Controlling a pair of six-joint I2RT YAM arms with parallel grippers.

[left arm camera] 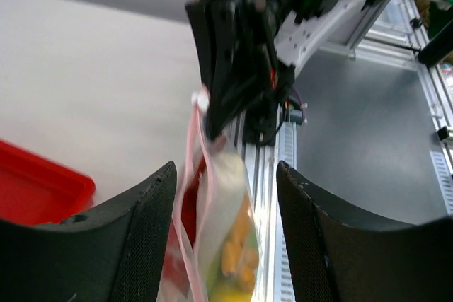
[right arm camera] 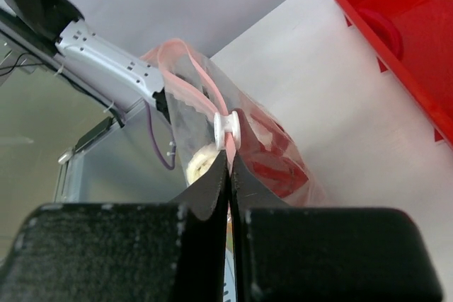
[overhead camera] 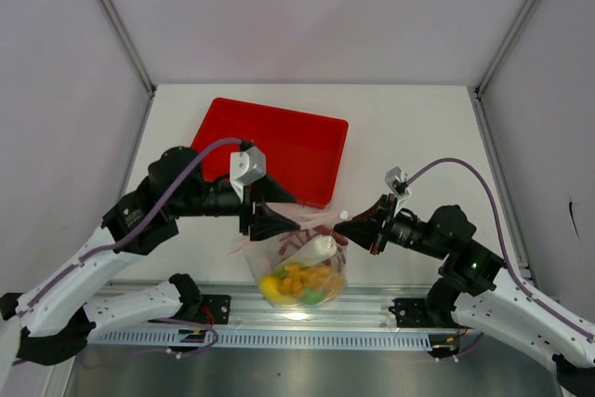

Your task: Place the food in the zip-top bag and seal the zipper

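The clear zip bag (overhead camera: 297, 267) hangs near the table's front, holding yellow, orange and green food (overhead camera: 311, 281) and a white item. My right gripper is shut on the pink zipper strip at the bag's top, just below the white slider (right arm camera: 227, 129). My left gripper is open at the bag's top; in its wrist view the pink strips lie between its spread fingers, with no grip on them visible.
A red bin (overhead camera: 270, 141) lies at the back left of the white table. The table's right part is clear; a metal rail (overhead camera: 297, 323) runs along the front edge.
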